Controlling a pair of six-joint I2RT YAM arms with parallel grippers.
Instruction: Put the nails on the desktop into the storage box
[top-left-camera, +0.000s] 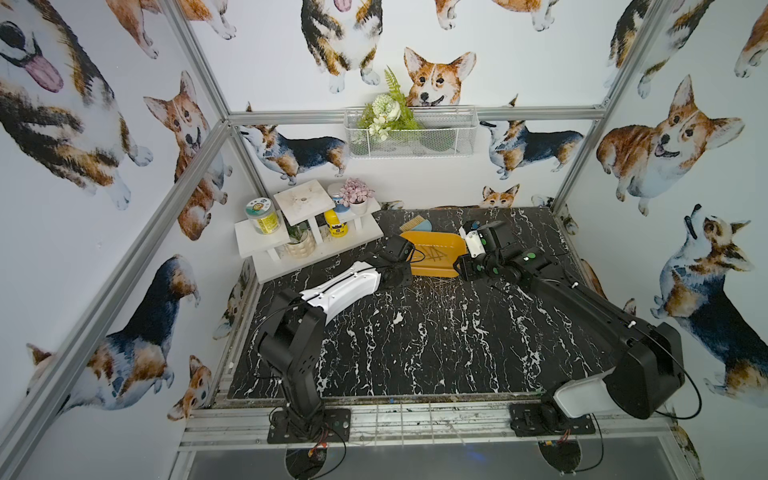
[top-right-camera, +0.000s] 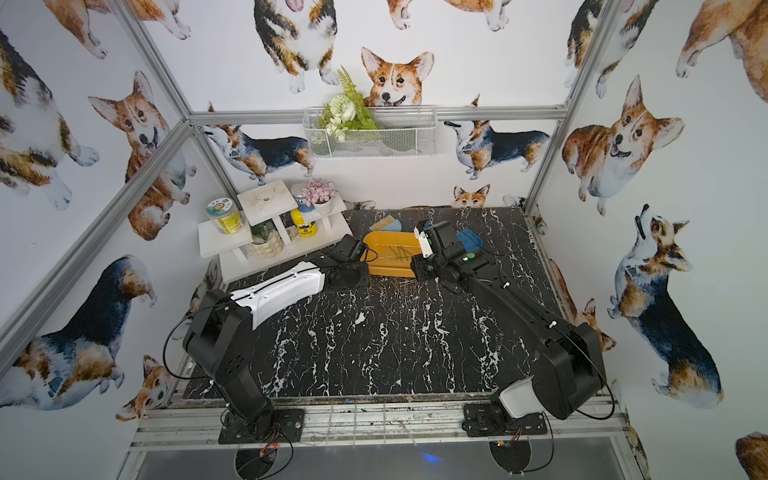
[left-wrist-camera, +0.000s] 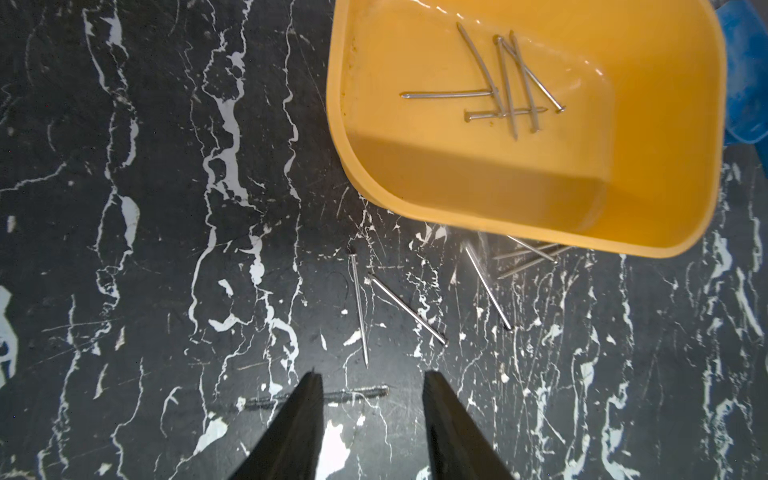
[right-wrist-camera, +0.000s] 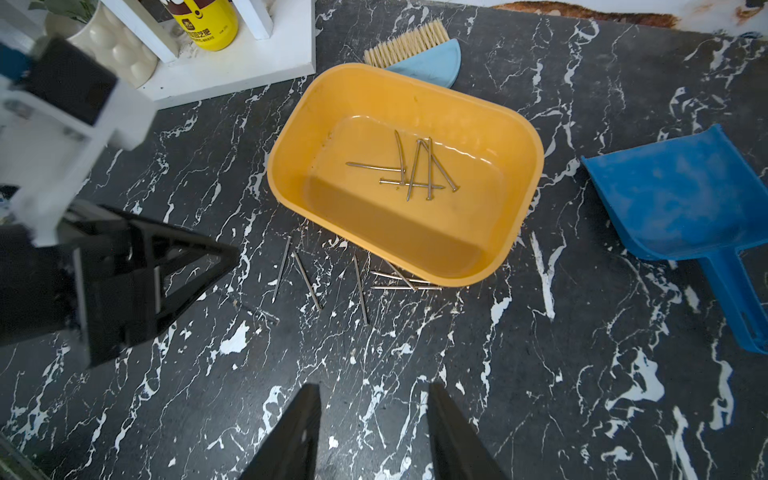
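Observation:
The yellow box (right-wrist-camera: 440, 224) sits at the back middle of the marble desktop, with several nails (right-wrist-camera: 412, 172) crossed inside. In front of it several loose nails (left-wrist-camera: 404, 308) lie on the desktop, some close under its front rim. My left gripper hangs over the desktop left of and in front of the box, fingertips apart, above a nail lying crosswise. My right gripper is at the box's front right, fingertips apart with only desktop showing between them.
A blue dustpan (right-wrist-camera: 664, 192) lies right of the box, a brush (right-wrist-camera: 424, 64) behind it. A white shelf (right-wrist-camera: 240, 68) with jars and plants stands back left. The front desktop is clear.

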